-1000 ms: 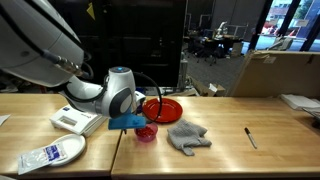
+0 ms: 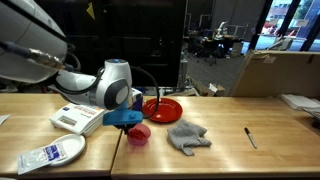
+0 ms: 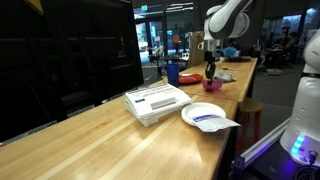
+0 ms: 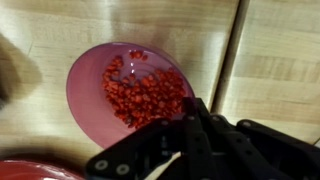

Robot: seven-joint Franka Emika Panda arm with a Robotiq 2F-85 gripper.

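Observation:
A pink bowl (image 4: pixel 95 108) holding many small red pieces (image 4: pixel 140 92) fills much of the wrist view. My gripper reaches the bowl's rim from the lower right and looks shut on that rim. In exterior view 1 the bowl (image 2: pixel 139 133) is under my gripper (image 2: pixel 126 127), partly covered by it. Exterior view 2 shows the same bowl (image 3: pixel 212 85) small, below the arm. Whether the bowl rests on the table or hangs just above it, I cannot tell.
A red plate (image 2: pixel 163 109) lies behind the bowl, and a grey cloth (image 2: pixel 188 137) to its right. At the left are a white box (image 2: pixel 77 119) and a white plate with a packet (image 2: pixel 52 155). A dark marker (image 2: pixel 250 138) lies far right. A blue cup (image 3: pixel 173 73) stands behind.
My arm and gripper have shifted slightly to the left and higher in exterior view 1. The bowl is slightly left of where it was. The cloth and plates stay put.

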